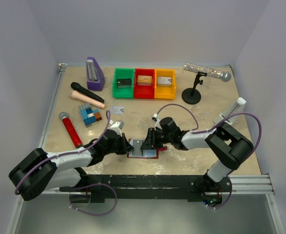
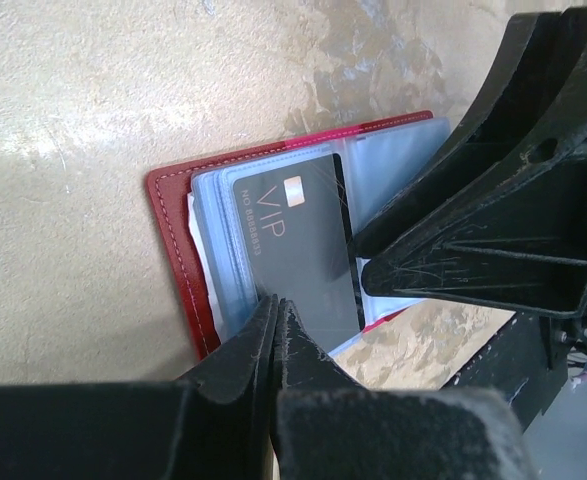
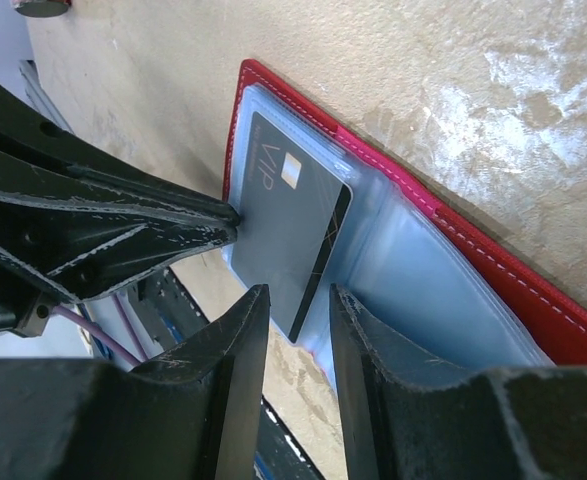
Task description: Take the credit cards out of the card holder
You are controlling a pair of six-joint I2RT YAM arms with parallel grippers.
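Observation:
The card holder (image 2: 186, 262) lies open on the table, dark red with clear bluish sleeves. A grey VIP card (image 2: 298, 235) sits in the sleeve on its left half, the black-striped edge toward the holder's middle. My left gripper is shut, its tips over the card's near left part; nothing shows between them. In the right wrist view, my right gripper stands open by the striped edge of the card (image 3: 281, 222), with that edge between its fingers. Whether the tips press on the sleeve, I cannot tell.
Green, red and yellow bins (image 1: 144, 96) stand at the back, each with something inside. Building blocks (image 1: 89, 115) and a red microphone (image 1: 71, 130) lie to the left. A microphone stand (image 1: 191, 95) is at the back right. Table space behind the holder is mostly clear.

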